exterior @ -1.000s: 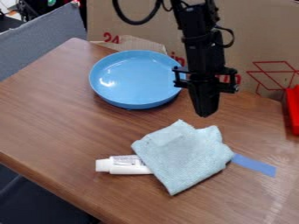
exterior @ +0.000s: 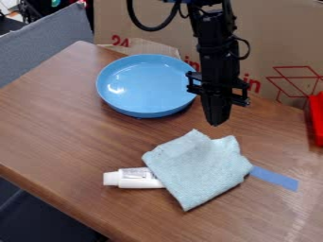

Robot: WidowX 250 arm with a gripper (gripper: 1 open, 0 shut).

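Note:
My black gripper point(exterior: 216, 112) points straight down above the wooden table, just right of a blue plate point(exterior: 139, 87). It is shut, and nothing shows between its fingers. A pale blue folded cloth point(exterior: 199, 172) lies on the table below and in front of it. A white tube point(exterior: 128, 179) lies at the cloth's left side, its right part hidden behind or under the cloth.
A red object point(exterior: 315, 121) stands at the right edge. A cardboard box point(exterior: 278, 52) backs the table. A blue tape strip point(exterior: 274, 179) is on the table right of the cloth. The table's left part point(exterior: 57, 123) is clear.
The arm has shifted very slightly, with the gripper a touch further left than a second ago. The cloth, tube and plate have not moved.

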